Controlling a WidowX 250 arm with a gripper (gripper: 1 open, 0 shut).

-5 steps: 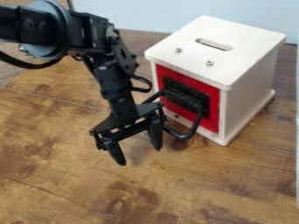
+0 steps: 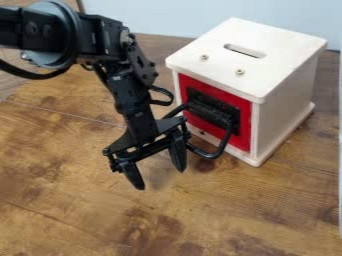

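Observation:
A black robot arm reaches down from the upper left, and its gripper (image 2: 156, 166) hangs open above the wooden table, with nothing visible between its two fingers. To its right stands a pale wooden box (image 2: 281, 100) with a slot in the top and a red front panel (image 2: 241, 140). A black fitting (image 2: 210, 108) is mounted in that panel, with a black cable or loop curving down from it behind the gripper.
The wooden tabletop (image 2: 80, 215) is clear in front and to the left. A white wall (image 2: 160, 15) runs along the back.

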